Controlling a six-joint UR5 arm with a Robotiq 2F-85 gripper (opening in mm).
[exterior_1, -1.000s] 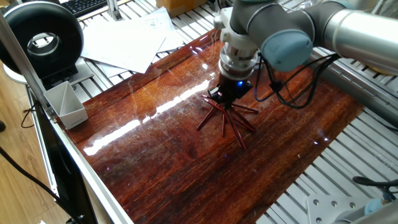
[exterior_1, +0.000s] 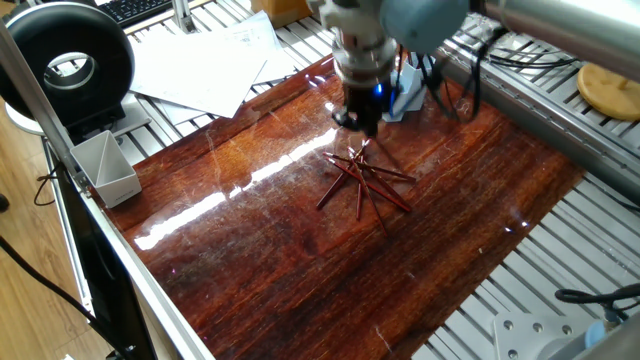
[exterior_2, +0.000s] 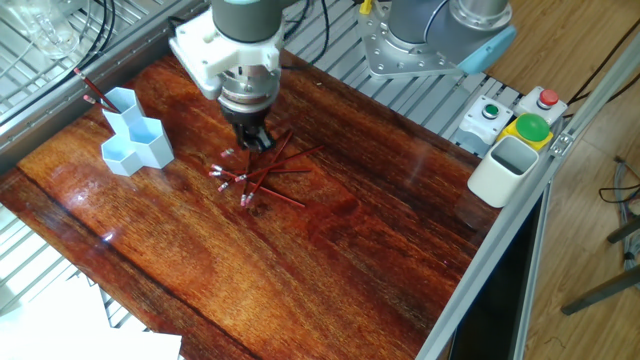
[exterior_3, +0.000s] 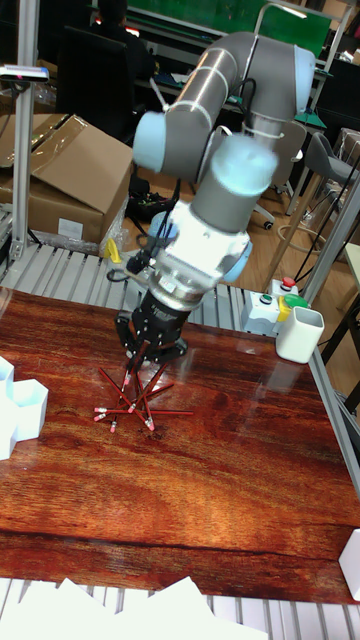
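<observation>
Several dark red pencils (exterior_2: 285, 171) with pale ends lie crossed in a loose pile on the glossy brown wooden board. Just above the pile hangs my gripper (exterior_1: 360, 128), blurred in exterior view 1, its dark fingers pointing down. A thin reddish-brown streak slants down from the fingertips in that view and looks like a pencil between them; the contact itself is too small and blurred to see clearly. From exterior view 3 the gripper (exterior_3: 149, 352) is over the back of the pile. A pale blue holder (exterior_2: 138, 142) of joined hexagonal cups has pencils leaning in one cup.
A white bin (exterior_2: 503, 170) stands at the board's edge beside the emergency stop buttons (exterior_2: 547, 98). White papers (exterior_1: 205, 70) lie off the board's far side. The board (exterior_2: 330, 270) is bare around the pile.
My gripper has risen from the pile and shifted slightly left in exterior view 1, the arm swinging with it. A slanting streak now shows below the fingers. Most pencils lie as before.
</observation>
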